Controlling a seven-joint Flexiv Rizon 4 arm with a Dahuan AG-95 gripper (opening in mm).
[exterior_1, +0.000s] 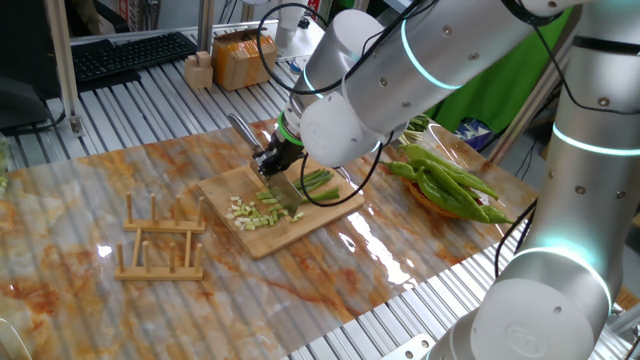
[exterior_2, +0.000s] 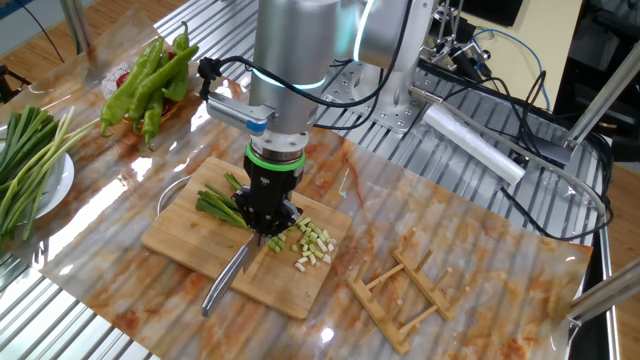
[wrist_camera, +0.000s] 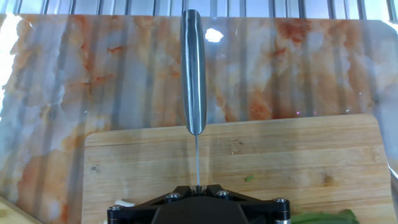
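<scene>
My gripper is shut on a steel knife, clamping it by the back of the blade, some way forward of the handle (wrist_camera: 194, 71). In exterior view 1 the broad blade (exterior_1: 286, 193) points down at the wooden cutting board (exterior_1: 262, 238), among green scallions. Whether its edge touches the board cannot be told. Long green stalks (exterior_2: 217, 205) lie on one side of the blade, and chopped pale pieces (exterior_2: 316, 243) are scattered on the other. The knife handle reaches out over the board's edge in exterior view 2. From the wrist view, the cutting edge and most of the scallions are hidden.
A wooden peg rack (exterior_1: 160, 272) stands on the marbled mat beside the board. On the other side are a basket of green peppers (exterior_1: 445, 187) and a plate of whole scallions (exterior_2: 55, 185). Clear mat lies between rack and board.
</scene>
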